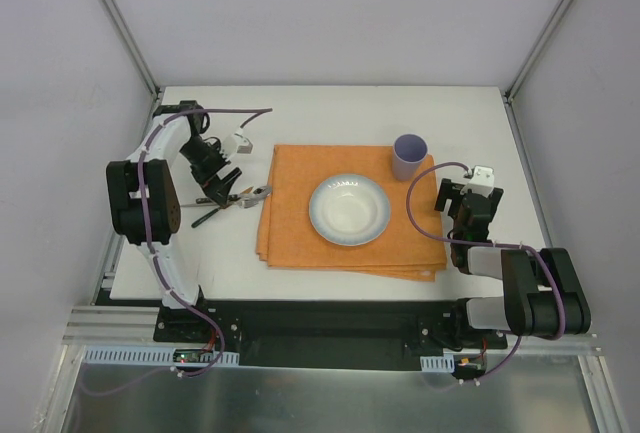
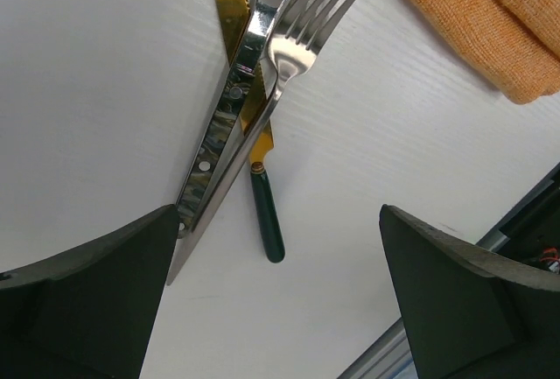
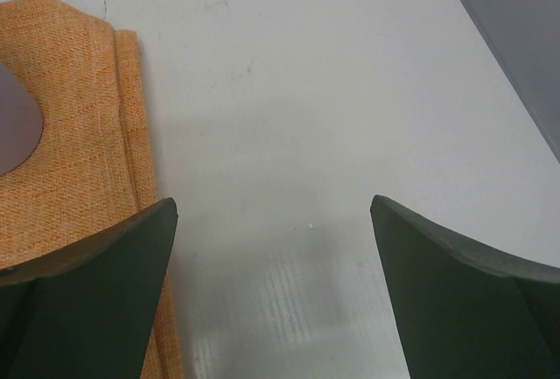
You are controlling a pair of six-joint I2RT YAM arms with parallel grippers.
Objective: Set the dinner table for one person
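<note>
A white plate (image 1: 349, 210) rests on the orange cloth (image 1: 290, 243), and a purple cup (image 1: 408, 156) stands at the cloth's back right. Left of the cloth lies a small heap of cutlery. In the left wrist view, the fork (image 2: 293, 55) lies alongside a dark-handled utensil (image 2: 223, 125), both crossing over a green-handled knife (image 2: 267, 213). My left gripper (image 1: 222, 190) is open above the cutlery, nothing between its fingers, hiding part of the heap from the top. Right of the cloth, my right gripper (image 1: 465, 203) stands open over bare table; its wrist view shows no object between the fingers.
The white table (image 1: 320, 113) is clear behind the cloth and along its front left. A hose runs along each arm; the right one loops over the cloth's right edge near the cup. Grey walls bound both sides.
</note>
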